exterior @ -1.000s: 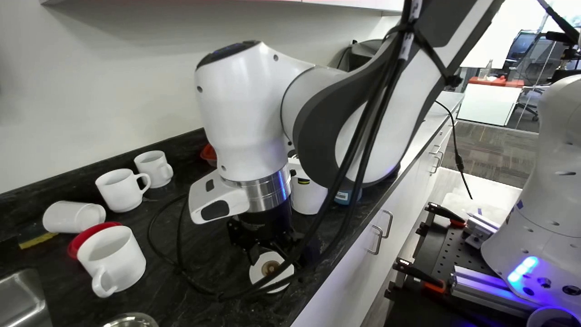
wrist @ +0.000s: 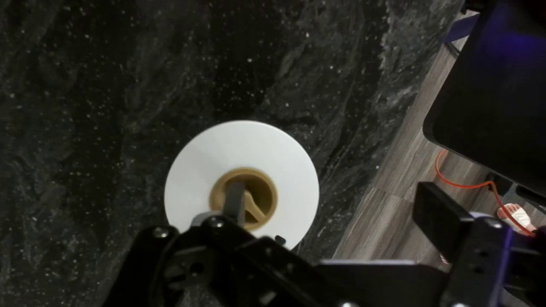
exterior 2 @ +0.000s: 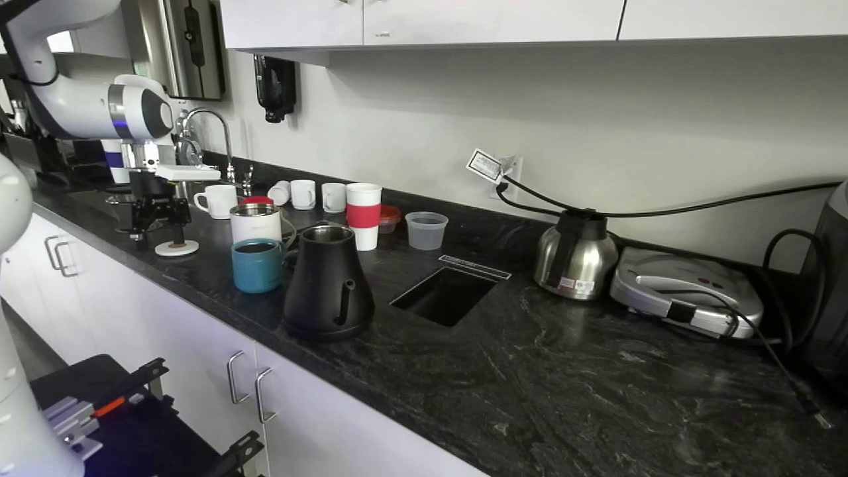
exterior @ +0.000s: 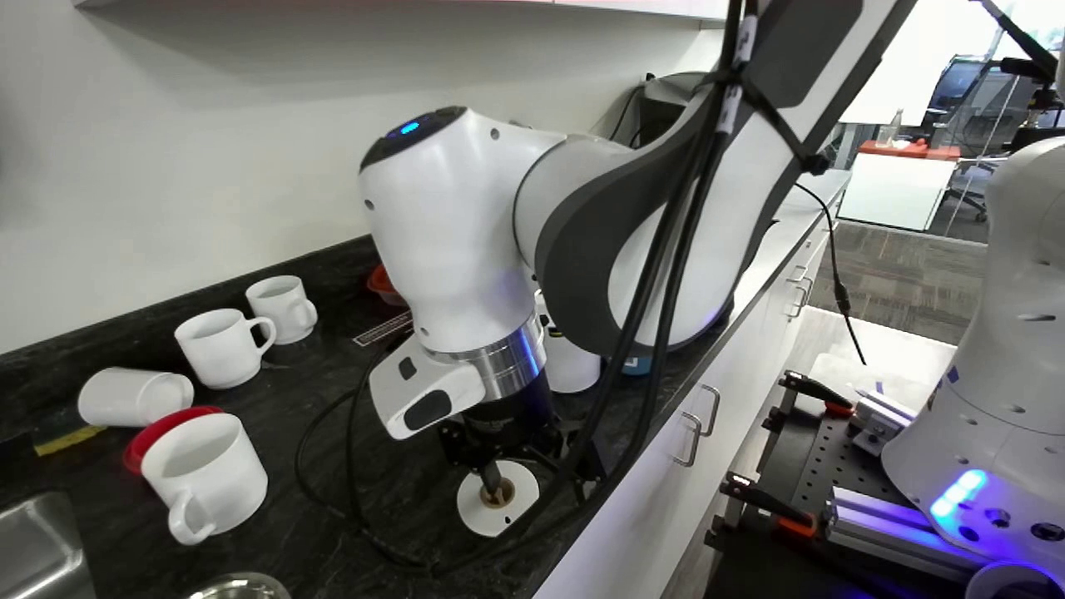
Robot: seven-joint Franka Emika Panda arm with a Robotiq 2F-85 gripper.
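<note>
A round white lid with a tan recessed centre lies flat on the dark counter, close to its front edge. A thin tan bar crosses the recess. My gripper is open and low over the lid, with its fingers wide apart. In the wrist view one finger overlaps the recess; whether it touches the bar cannot be told. The other finger stands well off to the right, outside the lid. Exterior view 1 also shows a fingertip at the recess of the lid.
White mugs stand or lie along the wall, one near a red lid. A white canister, teal mug and black kettle stand on the lid's other side. Loose cables loop beside the arm.
The hand has come down and shifted right in exterior view 1, bringing one finger to the lid's recess. The lid appears to have stayed in place.
</note>
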